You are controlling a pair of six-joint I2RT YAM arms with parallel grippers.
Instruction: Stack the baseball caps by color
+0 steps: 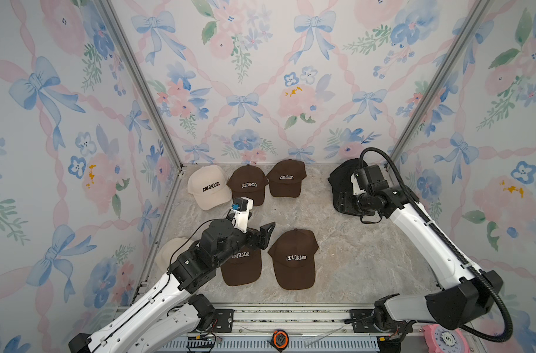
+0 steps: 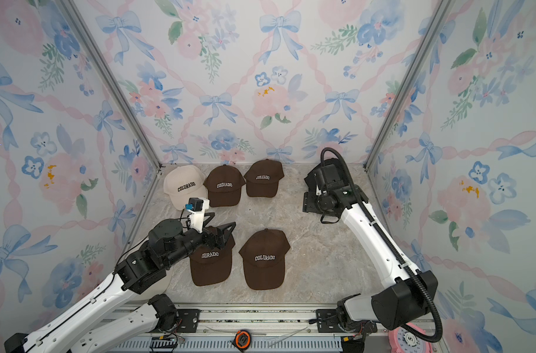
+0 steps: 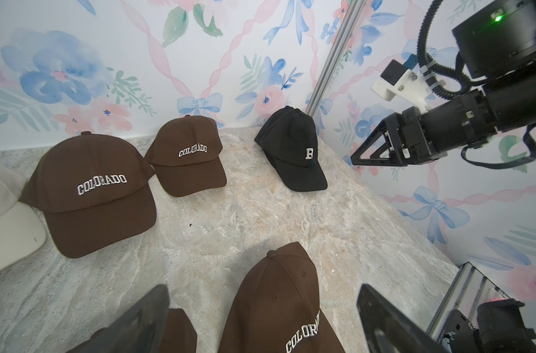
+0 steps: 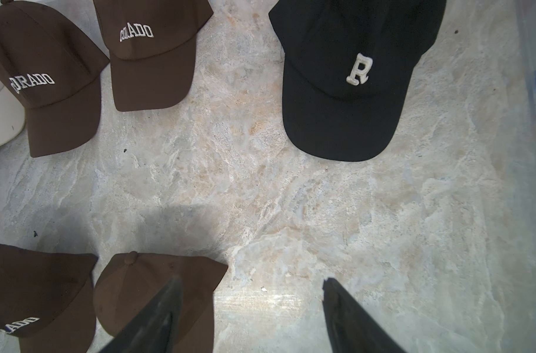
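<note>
Two brown caps lie along the back, the left one [image 1: 247, 186] beside a white cap [image 1: 206, 187] and the other [image 1: 286, 178] to its right. Nearer the front are a brown cap [image 1: 295, 261] in the middle and another [image 1: 242, 274] to its left, partly covered by my left arm. A second white cap [image 1: 169, 251] is mostly hidden behind that arm. At the back right rests a black cap [image 4: 344, 117] with a white letter. Above the front brown caps, my left gripper is open and empty. My right gripper hangs open over bare surface, in front of the black cap.
Bare marbled table [image 1: 350, 259] spreads across the front right and the centre. Patterned walls close off the back and both sides. A tape measure [image 1: 279, 340] and a pink round object [image 1: 445, 340] sit outside the front edge.
</note>
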